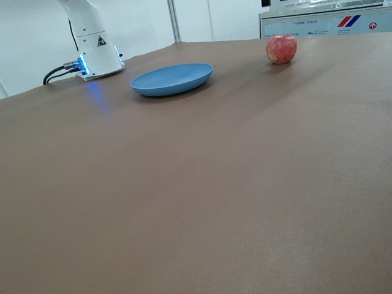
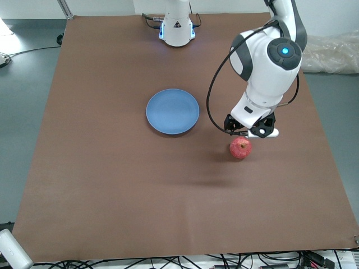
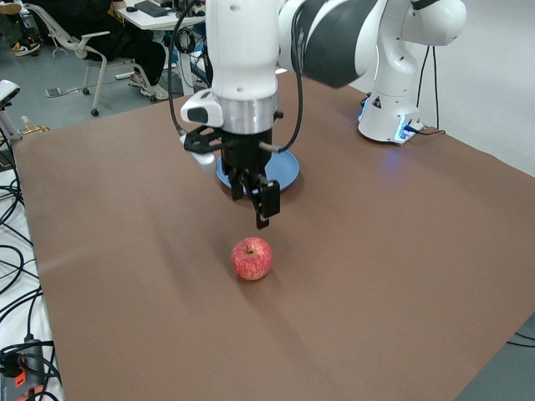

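Observation:
A red apple (image 2: 240,147) rests on the brown table (image 2: 123,185), in front and to the right of a blue plate (image 2: 172,111) in the left view; the top view shows the apple (image 1: 281,49) and plate (image 1: 171,79) too. The arm's black gripper (image 3: 256,205) hangs above the table, just beyond and above the apple (image 3: 252,258) in the right view, partly in front of the plate (image 3: 286,170). In the left view the arm's wrist hides most of the gripper. Whether it is open or shut is unclear.
The arm's white base (image 2: 176,28) with cables stands at the back edge of the table. Cables and equipment (image 3: 29,368) lie along one side, off the tabletop. The rest of the tabletop is clear.

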